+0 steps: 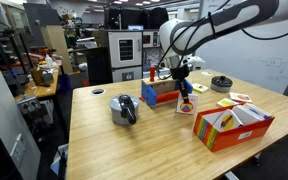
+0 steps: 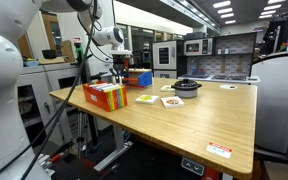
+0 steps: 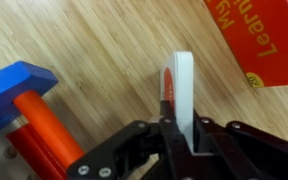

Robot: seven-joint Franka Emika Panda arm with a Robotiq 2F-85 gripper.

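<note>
A small white board book or card point(image 1: 187, 104) with a colourful round picture stands upright above the table, held from its top by my gripper point(image 1: 183, 93). From the wrist view, its white top edge point(image 3: 181, 85) and a strip of orange side show between the dark fingers, and my gripper is shut on it. Whether its lower edge touches the wood cannot be told. The red open box point(image 1: 232, 128) lies to its right and nearer the front, with white and coloured things inside. Just behind the card is the blue toolbox point(image 1: 164, 91).
A silver pot point(image 1: 124, 109) stands on the left part of the table, and a dark pot point(image 2: 185, 88) at the other end. Flat cards point(image 2: 172, 102) lie near the dark pot. The front left tabletop point(image 1: 109, 150) is clear.
</note>
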